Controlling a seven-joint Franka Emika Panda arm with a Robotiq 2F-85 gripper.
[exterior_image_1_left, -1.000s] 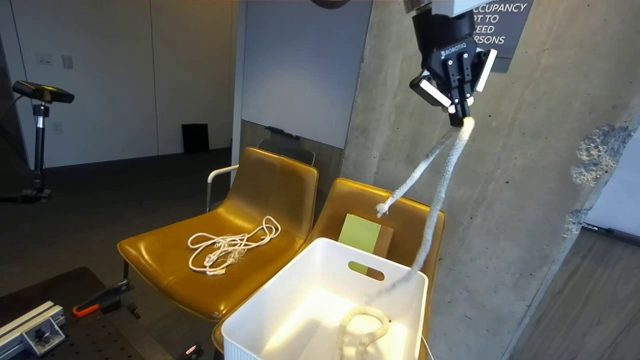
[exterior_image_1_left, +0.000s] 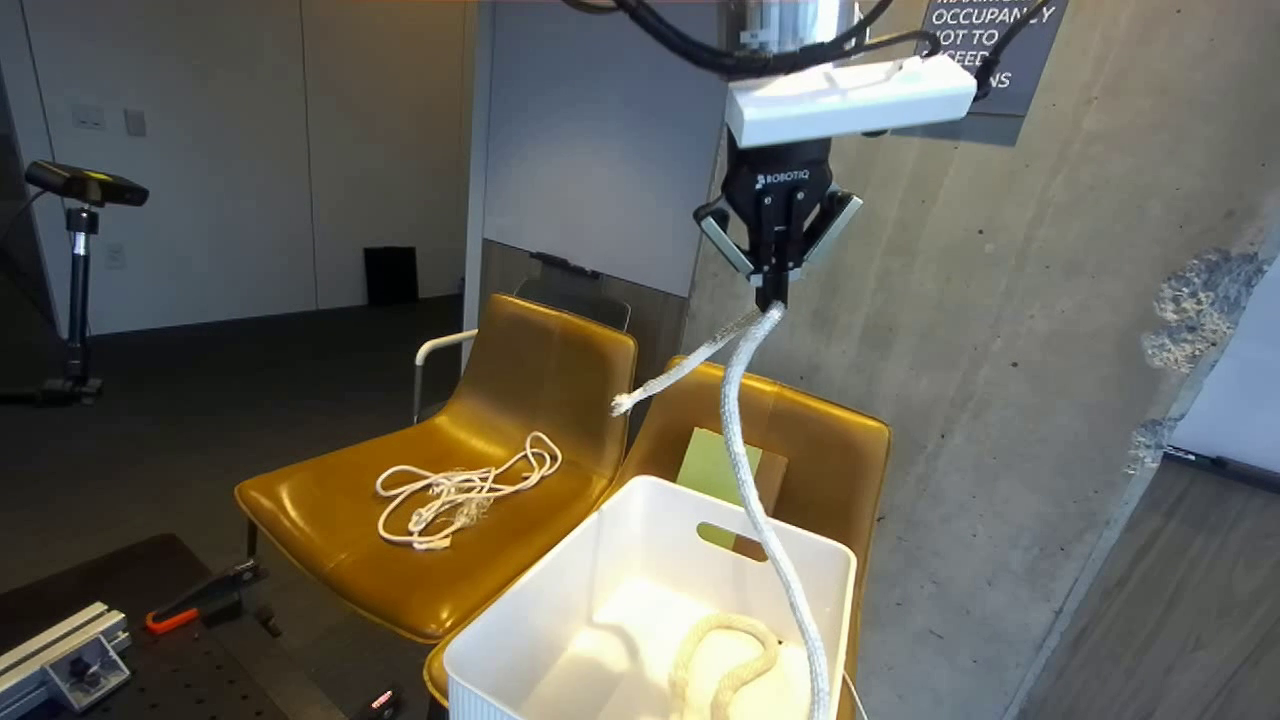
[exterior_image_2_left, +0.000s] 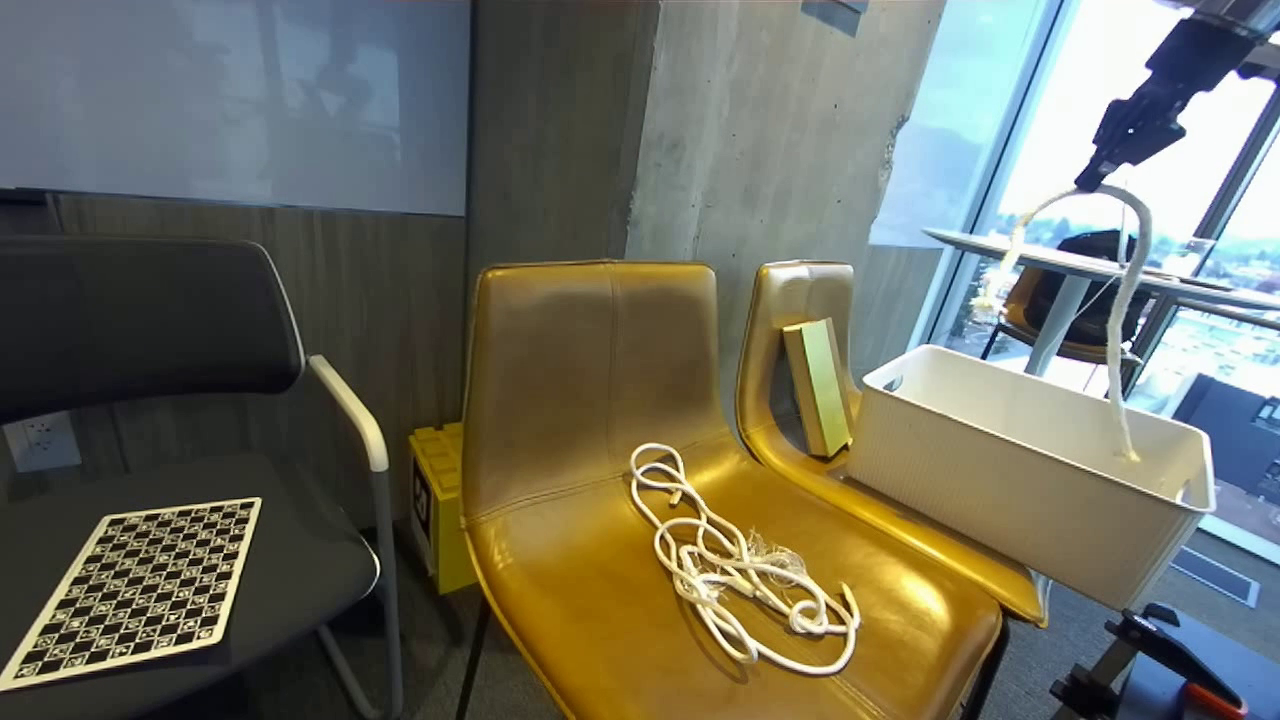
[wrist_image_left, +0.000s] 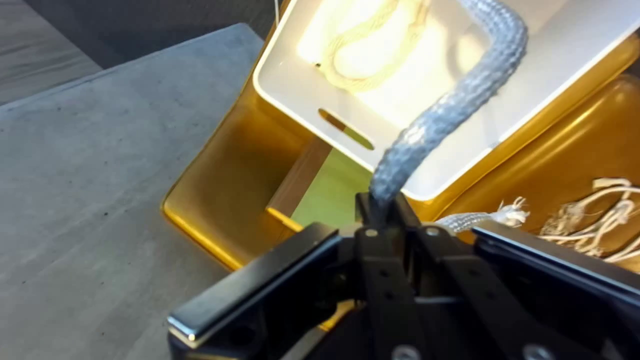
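Above the back of the white bin (exterior_image_1_left: 564, 588), my gripper (exterior_image_1_left: 770, 294) is shut on a thick pale rope (exterior_image_1_left: 746, 444). A short frayed end (exterior_image_1_left: 623, 403) sticks out to the left of the fingers, while the long part hangs down over the bin. In the wrist view the rope (wrist_image_left: 447, 111) runs from between the fingertips toward the bin (wrist_image_left: 420, 192). A cream rope loop (exterior_image_1_left: 726, 658) lies on the bin floor; whether it belongs to the held rope cannot be told. On the left tan chair lies a thinner white rope (exterior_image_2_left: 720, 564) in a loose tangle.
The bin rests on a second tan chair (exterior_image_1_left: 828, 438), with a green-and-brown block (exterior_image_2_left: 818, 386) against its backrest. A concrete wall (exterior_image_1_left: 996, 420) rises behind. At the left, a black chair (exterior_image_2_left: 144, 324) holds a checkered board (exterior_image_2_left: 138, 588).
My gripper has moved left and somewhat lower in exterior view 1, still shut on the rope, and hangs more upright. The hanging rope has swung; the bin and the chair rope are unmoved.
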